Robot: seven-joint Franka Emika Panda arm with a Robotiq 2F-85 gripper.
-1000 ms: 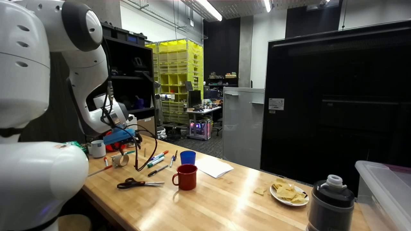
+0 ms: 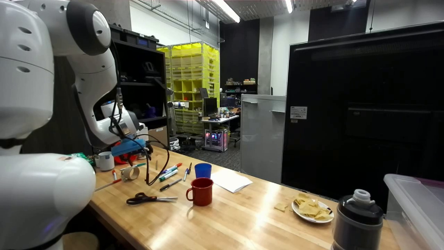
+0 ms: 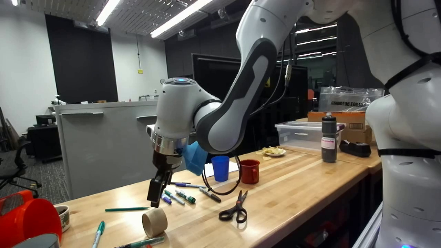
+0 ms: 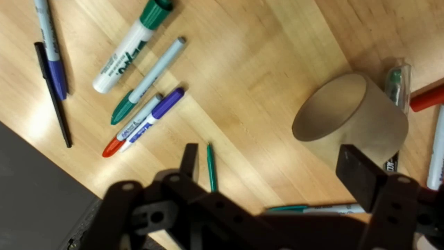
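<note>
My gripper is open above the wooden table, with a wide gap between its fingers and nothing held. In the wrist view, a brown cardboard ring [image 4: 366,118] lies on its side by the right finger. A short green pencil-like stick [image 4: 212,166] lies near the left finger, and a green-capped pen [image 4: 316,208] is partly hidden by the gripper. Several markers lie farther left, among them a thick green-capped one [image 4: 125,56] and a purple-capped one [image 4: 154,116]. The second exterior view has the fingertips above and slightly behind the cardboard ring [image 3: 155,222].
Black scissors [image 2: 145,198], a red mug [image 2: 202,192] and a blue cup [image 2: 203,170] stand or lie mid-table. White paper [image 2: 231,180] lies behind them. A plate of chips [image 2: 312,208] and a bottle [image 2: 358,223] occupy the far end. An orange-red pitcher [image 3: 35,219] is near the ring.
Barely anything differs in the first exterior view; the arm looks to be in nearly the same pose and the table objects have stayed put.
</note>
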